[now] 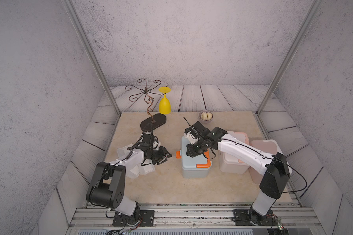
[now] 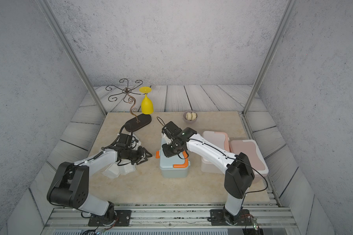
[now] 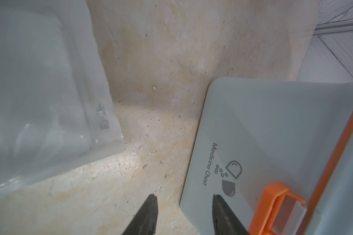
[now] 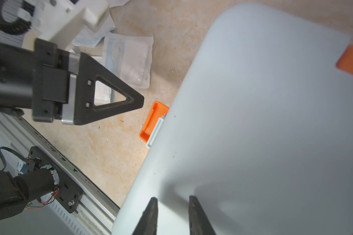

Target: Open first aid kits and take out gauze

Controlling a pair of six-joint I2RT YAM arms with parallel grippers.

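A pale blue first aid kit with orange handle stands at the centre, an orange latch on its left side; the left wrist view shows "Medicine Chest" on that side. Clear-wrapped packets lie on the left. My left gripper hangs between the packets and the kit's latch side, fingers apart, nothing between them. My right gripper is down at the kit's lid, fingertips close to its top; what they hold is not clear.
Two pink boxes stand at the right. A bowl, a dark stand and a yellow goblet are at the back.
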